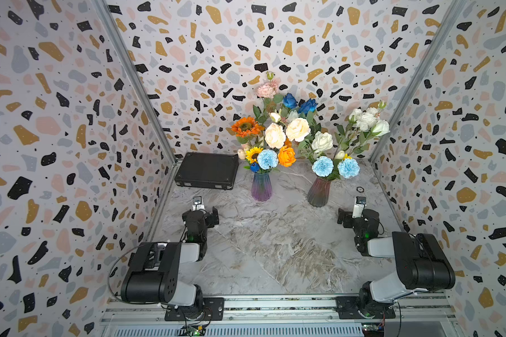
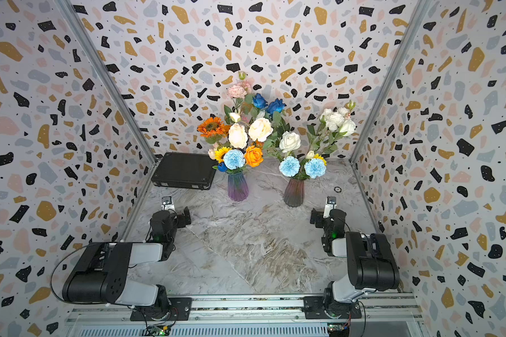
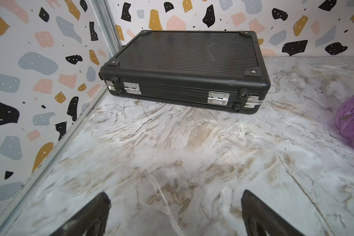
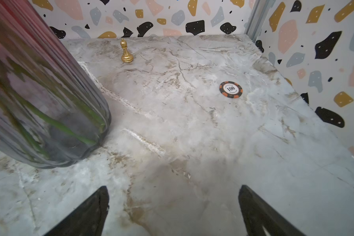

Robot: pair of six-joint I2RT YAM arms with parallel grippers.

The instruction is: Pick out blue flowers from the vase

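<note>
Two ribbed vases full of mixed flowers stand side by side: a purple vase [image 1: 261, 187] and a grey-pink vase [image 1: 318, 192]. A light blue flower [image 1: 267, 159] and a small dark blue bloom [image 1: 254, 167] sit low in the purple one. Two dark blue roses [image 2: 259, 101] [image 2: 276, 106] rise at the back. Low in the grey-pink vase are two light blue flowers [image 2: 289, 166] [image 2: 314, 168]. My left gripper is open and empty, in front of the case. Open and empty too, my right gripper stays right of and nearer than the grey-pink vase.
A black case [image 3: 184, 70] lies at the back left. Behind the grey-pink vase stands a gold chess pawn [image 4: 126, 51]; a poker chip [image 4: 230, 89] lies toward the back right. The marble table's front and middle [image 1: 264, 247] are clear.
</note>
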